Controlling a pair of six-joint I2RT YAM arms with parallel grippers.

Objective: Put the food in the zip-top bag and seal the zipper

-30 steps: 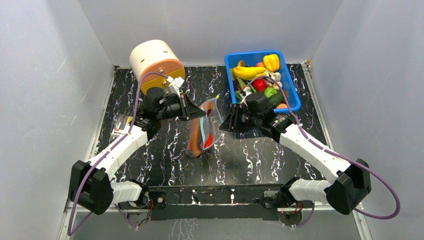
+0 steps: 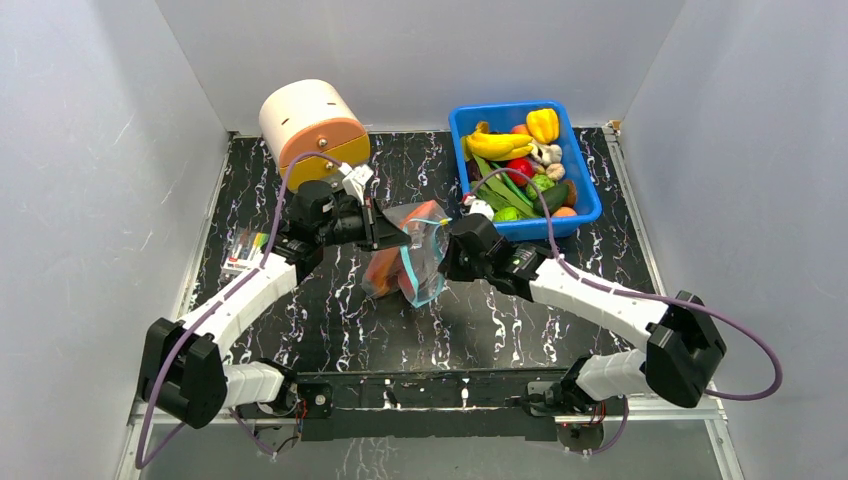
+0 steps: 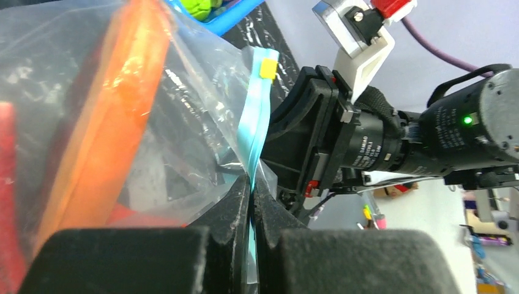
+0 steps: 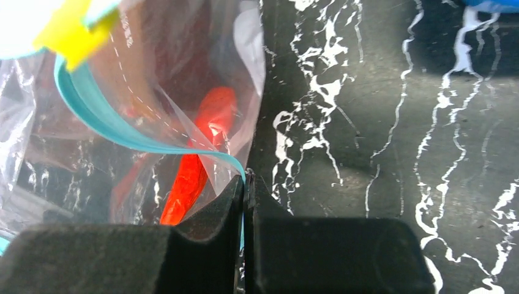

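Observation:
A clear zip top bag (image 2: 390, 270) with a cyan zipper strip and yellow slider (image 3: 267, 67) stands mid-table, holding orange and red food (image 4: 193, 177), likely carrots or peppers. My left gripper (image 2: 400, 240) is shut on the bag's cyan zipper edge at one side, as the left wrist view (image 3: 250, 190) shows. My right gripper (image 2: 448, 268) is shut on the other zipper strip, seen in the right wrist view (image 4: 243, 184), with the bag held between the two.
A blue basket (image 2: 590, 200) of fruit and vegetables sits at back right. A cream and orange round-topped box (image 2: 305, 110) is at back left, with small items (image 2: 240, 250) by the left edge. The table's front right is clear.
Since a second ago my left gripper has moved slightly down, my right gripper down and left. The bag is spread wider between them.

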